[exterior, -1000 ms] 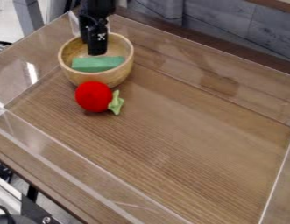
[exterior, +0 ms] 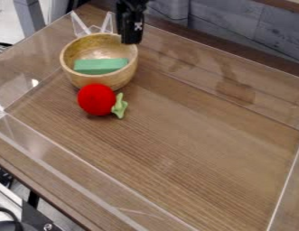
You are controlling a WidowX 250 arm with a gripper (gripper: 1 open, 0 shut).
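A wooden bowl (exterior: 79,75) at the upper left holds a green block (exterior: 101,66). Just below it sits a red tomato-like object (exterior: 96,99) with a green stem. My black gripper (exterior: 131,34) is at the top, above the back right of the bowl, partly cut off by the frame edge. Its exact finger state is hard to make out.
A clear or white crumpled item (exterior: 91,25) lies behind the bowl. The wooden table (exterior: 200,153) is bare across the right and front. Its edges show at left and right, with cables off the lower left.
My gripper has moved up and to the right, away from over the green block in the bowl. The block remains in the bowl.
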